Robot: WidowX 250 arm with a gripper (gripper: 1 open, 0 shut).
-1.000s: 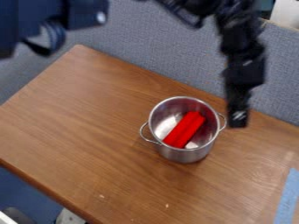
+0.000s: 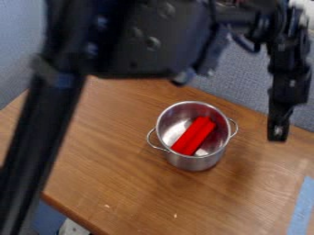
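Observation:
A steel pot (image 2: 207,161) with two wire handles stands on the wooden table, right of centre, with a red oblong object (image 2: 193,135) lying inside it. A large dark, blurred arm fills the upper left and top of the view. A dark gripper part (image 2: 278,115) hangs at the right, above and to the right of the pot, apart from it; whether it is open or shut is too blurred to tell.
The wooden table (image 2: 123,184) is clear left of and below the pot, where the arm does not hide it. A light blue strip (image 2: 302,207) lies at the lower right. A grey padded backdrop stands behind.
The arm has swept from above the pot to the right, its dark body now covering more of the upper left. The pot and red object look unmoved.

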